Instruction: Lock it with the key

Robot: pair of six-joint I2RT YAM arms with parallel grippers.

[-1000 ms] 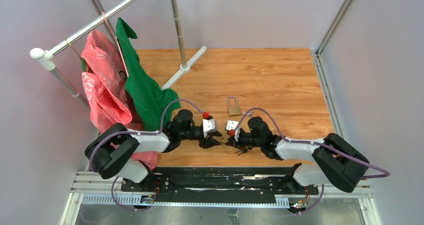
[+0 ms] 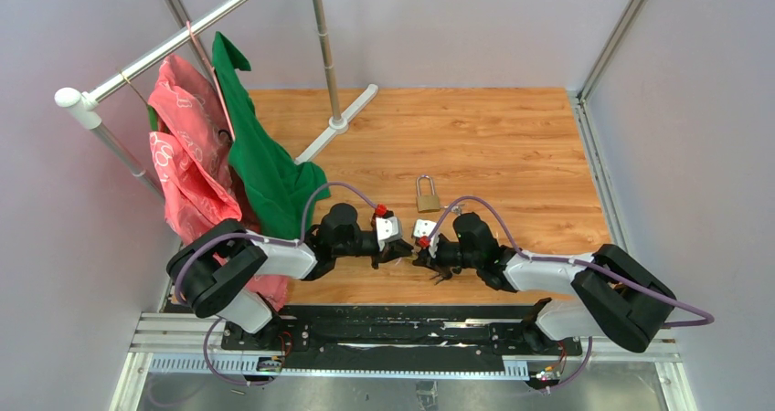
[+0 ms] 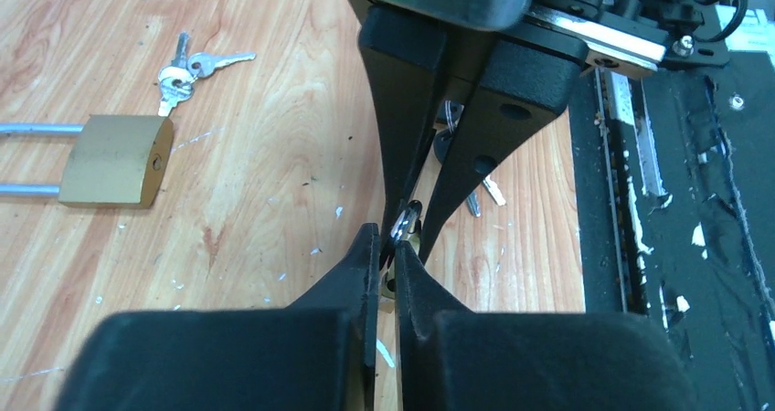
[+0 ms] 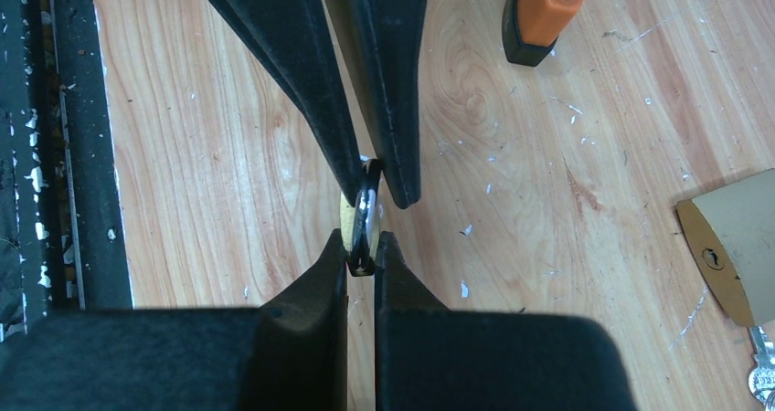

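Observation:
My left gripper (image 2: 408, 249) and right gripper (image 2: 417, 258) meet tip to tip above the front of the table. A small brass padlock with a shiny shackle (image 4: 366, 221) is between them, mostly hidden; the right gripper is shut on it. Shut too, the left gripper has its fingertips against the shackle from the opposite side; whether it grips the metal cannot be told. A larger brass padlock (image 3: 114, 163) lies flat behind, its keyhole facing front, with silver keys (image 3: 219, 61) at its keyhole side. More keys (image 2: 442, 278) lie under the right gripper.
At the left stands a clothes rack with a red cloth (image 2: 187, 146) and a green cloth (image 2: 274, 169). A black strip (image 2: 402, 329) runs along the table's front edge. The back and right of the wooden table (image 2: 484, 137) are clear.
My left gripper has moved slightly right to meet the right gripper, and its fingers have come together. The right arm and the larger padlock have stayed put.

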